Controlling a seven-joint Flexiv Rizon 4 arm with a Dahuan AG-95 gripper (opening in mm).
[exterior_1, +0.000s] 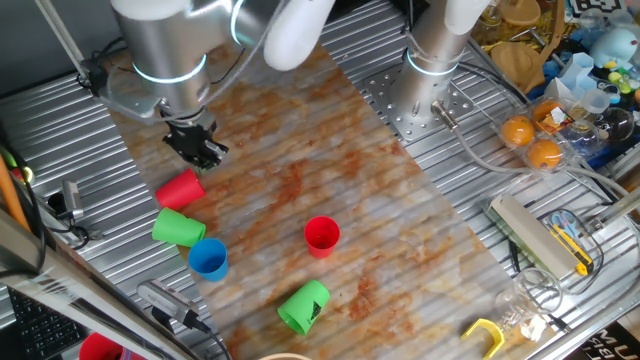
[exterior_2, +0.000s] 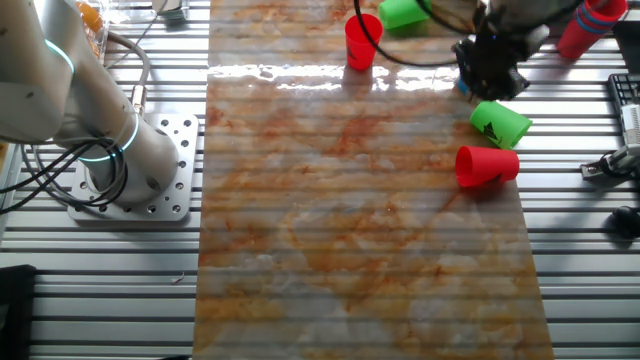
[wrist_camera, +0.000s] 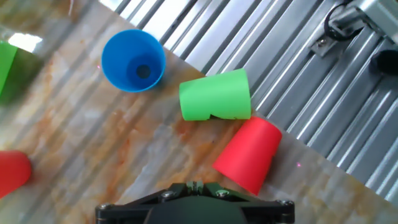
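Observation:
My gripper (exterior_1: 212, 158) hangs over the board just beyond a red cup (exterior_1: 180, 188) lying on its side. In the wrist view the gripper looks shut, its fingertips together and nothing showing between them; the lying red cup (wrist_camera: 250, 154) is just ahead and to the right. Touching or nearly touching it is a green cup (wrist_camera: 216, 96), also on its side. A blue cup (wrist_camera: 134, 60) stands mouth up beside that one. Farther in on the board are an upright red cup (exterior_1: 322, 237) and another tipped green cup (exterior_1: 303, 306).
The marbled board (exterior_1: 400, 240) is clear across its middle. Stacked cups (exterior_2: 592, 28) stand off the board near a keyboard. A small grey device (exterior_1: 168, 302) sits by the board's edge. Clutter, including orange balls (exterior_1: 544, 154), lies beyond the robot base.

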